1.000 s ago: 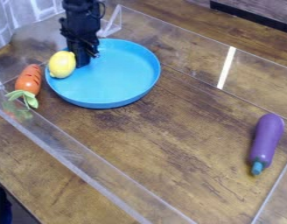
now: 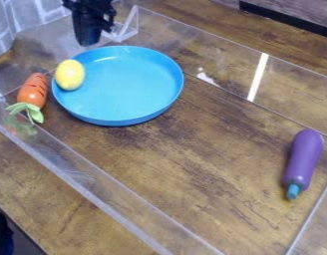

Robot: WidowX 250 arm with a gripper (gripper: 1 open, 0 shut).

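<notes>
A blue plate (image 2: 127,90) lies at the upper left, with a yellow egg-shaped object (image 2: 71,74) on its left part. An orange carrot (image 2: 32,94) with green leaves lies beside the plate on the left. My dark gripper (image 2: 89,35) is at the top edge, above and behind the plate, apart from the yellow object; its fingers are too dark and small to tell their state. A purple eggplant (image 2: 303,159) lies at the right.
Clear low walls border the wooden table (image 2: 179,179). A white tape strip (image 2: 257,77) lies at the upper right. The middle and front of the table are clear.
My gripper has moved up and back from over the yellow object, which now rests uncovered on the plate's left part.
</notes>
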